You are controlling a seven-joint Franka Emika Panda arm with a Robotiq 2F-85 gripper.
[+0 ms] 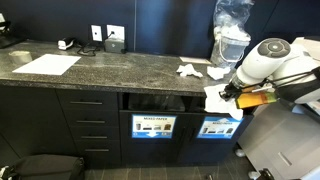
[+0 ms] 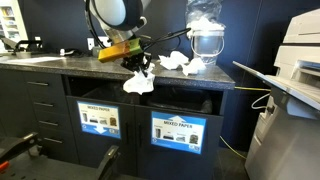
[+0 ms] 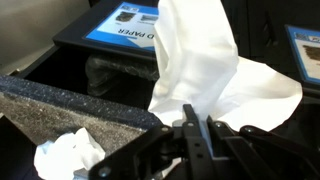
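Note:
A crumpled white sheet of paper or cloth [image 3: 205, 65] hangs from my gripper, which is shut on it. In exterior view 2 the sheet [image 2: 139, 82] dangles in front of the counter's front edge, over the open-topped bins below. My gripper [image 2: 143, 66] is just above it, level with the countertop. From exterior view 1, the sheet [image 1: 216, 102] appears above the right bin label [image 1: 218, 127]. The fingertips are in front of the sheet in the wrist view.
More crumpled white pieces [image 2: 172, 60] lie on the dark countertop [image 1: 130, 70], beside a clear bucket [image 2: 206, 44]. A flat white sheet [image 1: 48, 64] lies far left. Bins carry blue "mixed paper" labels [image 2: 178, 132]. White equipment [image 2: 290, 100] stands to the right.

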